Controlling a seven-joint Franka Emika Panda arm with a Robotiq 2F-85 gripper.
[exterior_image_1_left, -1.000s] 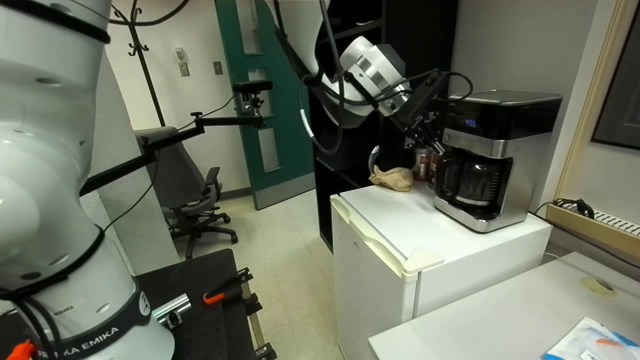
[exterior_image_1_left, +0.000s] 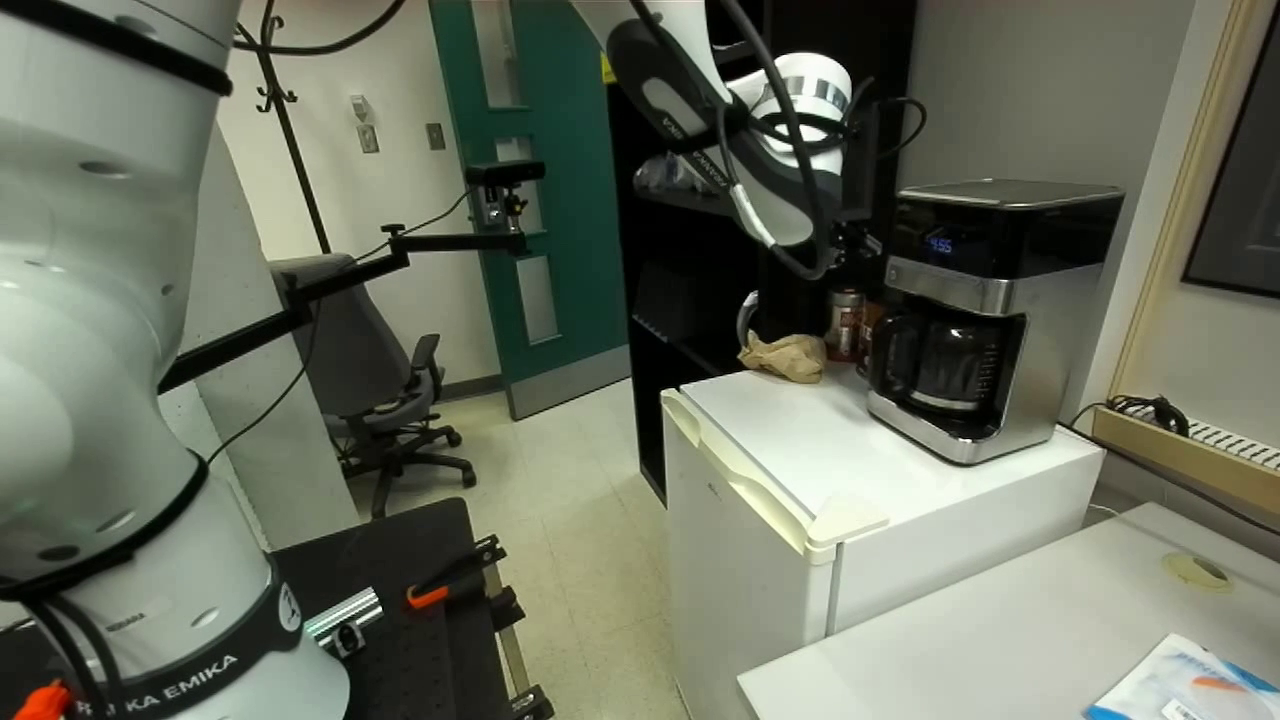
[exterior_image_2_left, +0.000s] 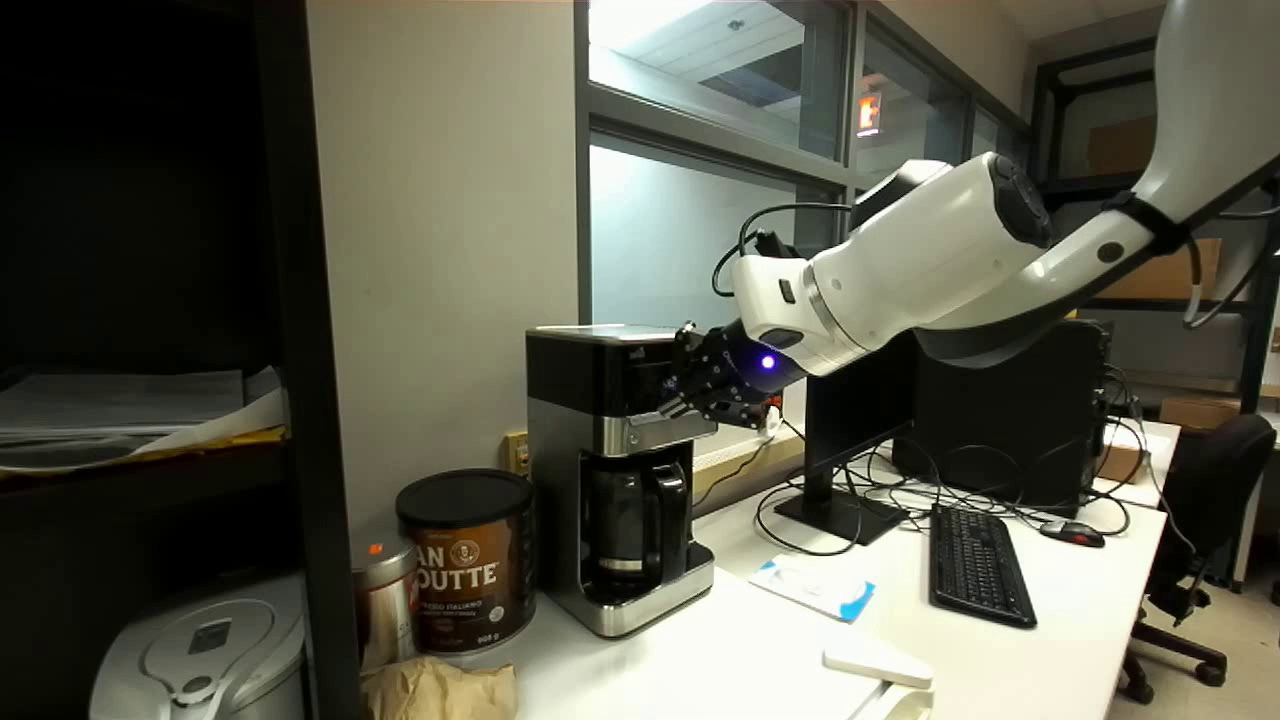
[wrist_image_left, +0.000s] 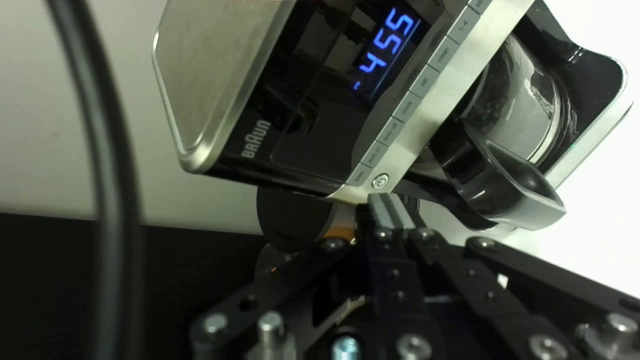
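Observation:
A black and silver coffee maker (exterior_image_1_left: 1065, 324) stands on the white fridge top, its blue clock lit. In the wrist view, a row of buttons runs along the silver strip, ending in a round power button (wrist_image_left: 380, 180). My gripper is shut, with nothing showing between its fingers. In that view its tips appear just below the power button; whether they touch the panel I cannot tell. From the other side, the gripper (exterior_image_2_left: 672, 406) is level with the button strip, in front of the machine. The glass carafe (exterior_image_2_left: 620, 522) sits inside, its black handle (wrist_image_left: 501, 186) facing out.
A brown coffee can (exterior_image_2_left: 465, 562), a metal canister (exterior_image_2_left: 386, 606) and a crumpled paper bag (exterior_image_1_left: 786, 356) sit beside the machine. The black shelf (exterior_image_2_left: 294, 360) rises close by. Bare fridge top (exterior_image_1_left: 780, 434) lies in front of the coffee maker.
The forearm and wrist have shifted right in exterior view 1. My gripper has tilted from steeply downward to nearer level, and its tips are higher. The coffee maker stands unmoved.

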